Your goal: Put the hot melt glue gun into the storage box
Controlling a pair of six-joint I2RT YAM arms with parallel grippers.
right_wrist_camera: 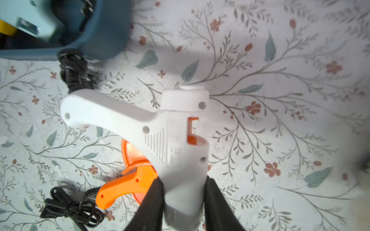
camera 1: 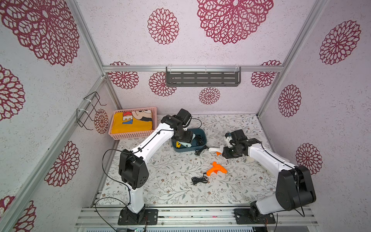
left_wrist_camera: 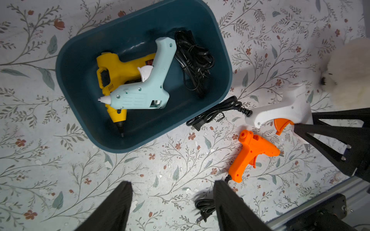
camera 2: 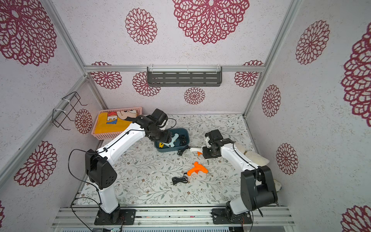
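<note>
A white glue gun with an orange trigger (left_wrist_camera: 282,124) is gripped by its barrel in my right gripper, one finger on each side. It appears raised off the table, and its black cord (left_wrist_camera: 215,112) trails down beside the storage box. The dark teal storage box (left_wrist_camera: 169,129) holds a light blue glue gun (left_wrist_camera: 134,95), a yellow glue gun (left_wrist_camera: 115,69) and a black cord bundle. On the table lies an orange glue gun (left_wrist_camera: 250,152), its cord coiled near it. Over the box area, my left gripper stands open and empty.
At the back left is a pink basket (camera 1: 133,135) with a yellow cloth. A pale plush toy (left_wrist_camera: 352,73) lies to the right, partly behind the right arm. A grey shelf (camera 1: 202,79) hangs on the back wall. The front left tabletop is clear.
</note>
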